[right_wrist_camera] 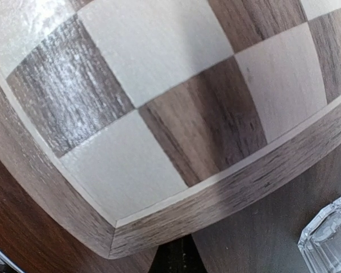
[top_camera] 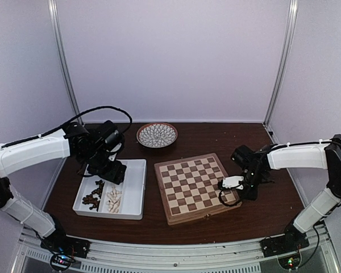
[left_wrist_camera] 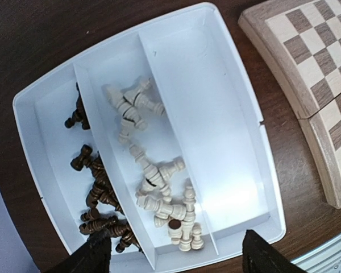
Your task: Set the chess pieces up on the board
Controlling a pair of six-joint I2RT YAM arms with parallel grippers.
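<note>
The wooden chessboard point(top_camera: 190, 185) lies flat, with no pieces on the squares that show. A white tray point(left_wrist_camera: 233, 114) left of it is split into three compartments. Light pieces point(left_wrist_camera: 153, 176) lie tumbled in the middle one, dark pieces point(left_wrist_camera: 102, 182) in the left one, and the right one is empty. Above the tray is my left gripper, its fingers wide apart at the bottom of the left wrist view with nothing gripped. Over the board's near right corner, my right gripper is shut, its tips together and no piece showing between them.
A patterned bowl point(top_camera: 157, 135) stands behind, between tray and board. In the right wrist view a clear glass point(right_wrist_camera: 329, 236) sits beside the board's edge. Bare dark table point(top_camera: 216, 136) lies behind the board.
</note>
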